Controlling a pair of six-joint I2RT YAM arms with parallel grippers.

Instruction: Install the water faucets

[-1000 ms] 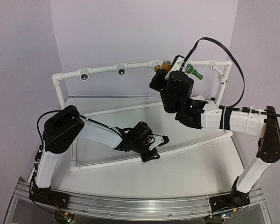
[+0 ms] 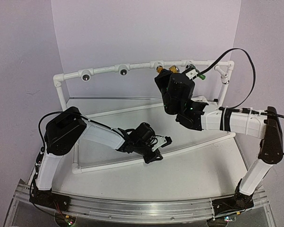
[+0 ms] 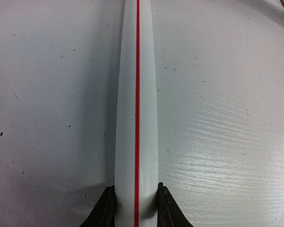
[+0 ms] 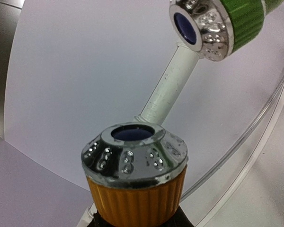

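My left gripper (image 2: pixel 151 153) is shut on the lower white pipe (image 3: pixel 125 118), which carries a red stripe, at the front of the frame. My right gripper (image 2: pixel 163 75) is up at the top rail (image 2: pixel 142 65), mostly hiding what it works on. In the right wrist view an orange faucet (image 4: pixel 132 203) with a chrome cap fills the space between its dark, largely hidden fingers. A green faucet (image 4: pixel 241 21) with a chrome cap is beyond it at upper right; in the top view it (image 2: pixel 201 75) shows behind the right gripper.
Two open fittings (image 2: pixel 85 77) face forward on the left part of the top rail. The white floor (image 2: pixel 156 184) in front of the frame is clear. A black cable loops above the right arm.
The right gripper has turned and shifted slightly left, its cable loop swinging right; more of it now covers the green faucet. The left arm has not moved.
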